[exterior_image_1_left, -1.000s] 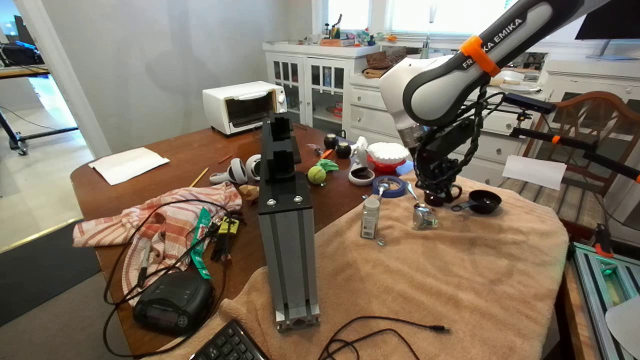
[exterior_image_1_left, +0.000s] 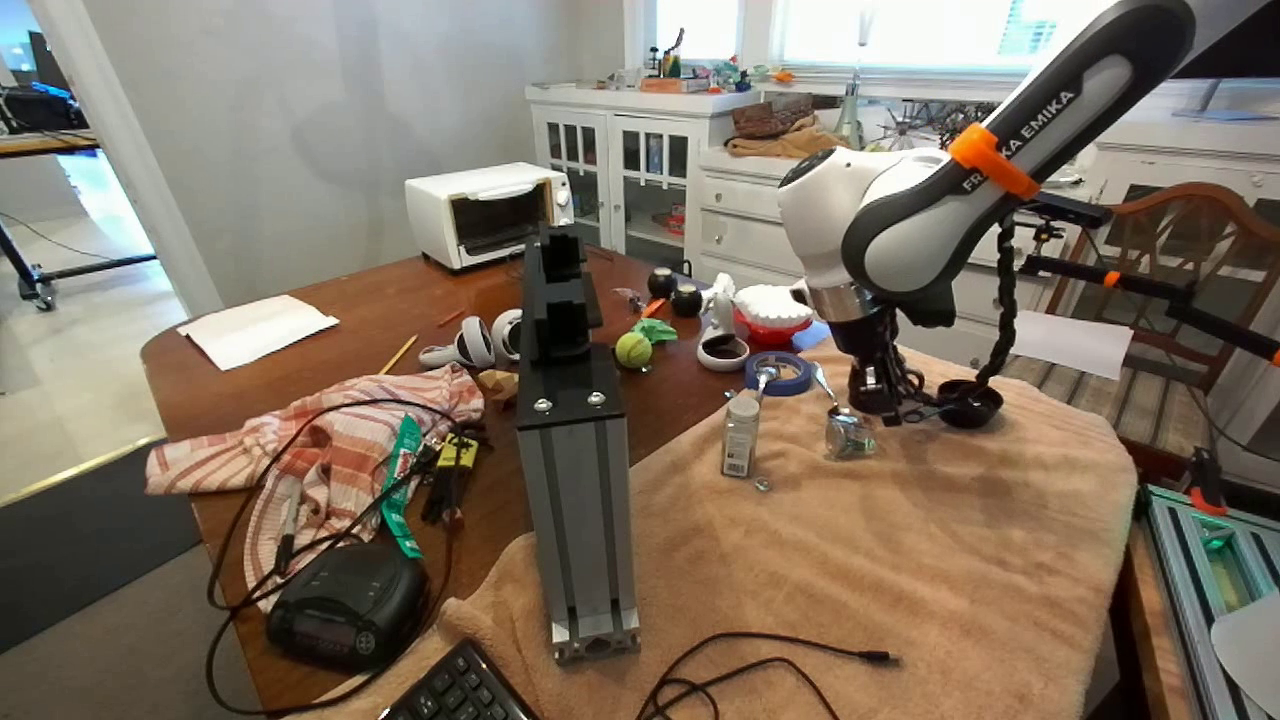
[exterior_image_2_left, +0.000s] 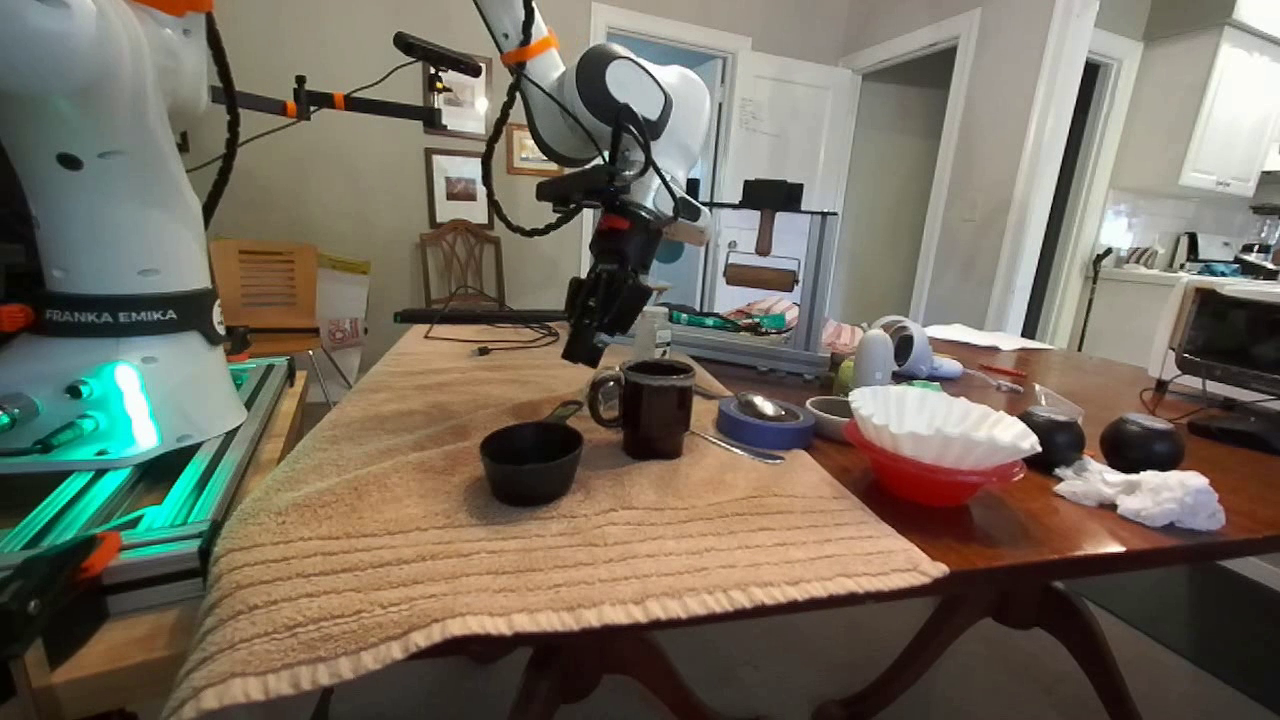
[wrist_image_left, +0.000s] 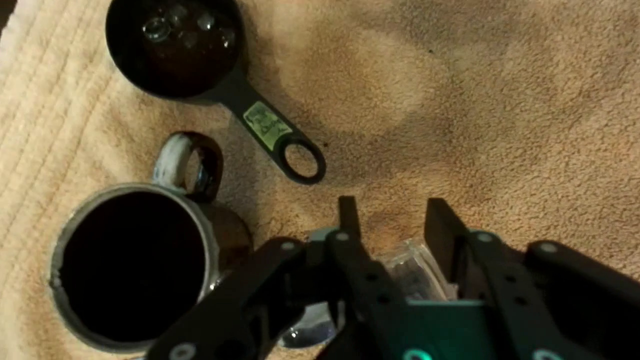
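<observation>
My gripper hovers above the towel, its fingers apart. No object shows held between them. In the wrist view, a clear glass container (wrist_image_left: 414, 270) is partly visible below and behind the fingers, mostly covered by the gripper; exterior view 1 shows this glass (exterior_image_1_left: 849, 434) on the towel. To the gripper's left in the wrist view stands a dark mug (wrist_image_left: 135, 264), its handle pointing up and right. A black measuring cup (wrist_image_left: 174, 48) lies at the upper left, with several clear pieces inside. In exterior view 2, the gripper (exterior_image_2_left: 584, 348) is above and left of the mug (exterior_image_2_left: 657, 410).
A capped bottle (exterior_image_1_left: 740, 434) stands near the glass. Blue tape (exterior_image_2_left: 764, 422) with a spoon on it and a red bowl (exterior_image_2_left: 924, 470) holding white filters sit beyond the mug. A tall metal frame (exterior_image_1_left: 582, 516) rises from the table. The towel's front half is mostly clear.
The arm has swung to the right in exterior view 1, and the gripper is slightly lower and further right there. It now overlaps the mug and measuring cup handle.
</observation>
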